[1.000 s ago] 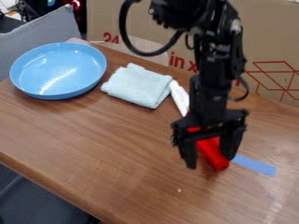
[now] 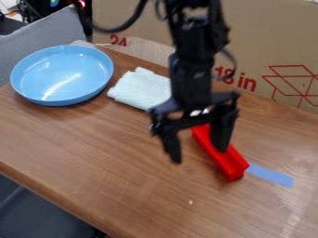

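Note:
The black gripper (image 2: 196, 139), blurred by motion, hangs open over the wooden table (image 2: 112, 158), its fingers straddling the upper left of a red bar-shaped object (image 2: 221, 155) that lies on the table. Nothing shows held between the fingers. A strip of blue tape (image 2: 271, 176) lies to the right of the red bar. A folded light-blue cloth (image 2: 137, 88) lies behind the gripper, partly hidden by the arm.
A blue bowl (image 2: 59, 72) sits at the back left. A cardboard box (image 2: 280, 65) stands along the back. The front left of the table is clear down to its edge. The white object seen behind the red bar is hidden by the arm.
The gripper has risen and moved leftward. The red bar stays where it was.

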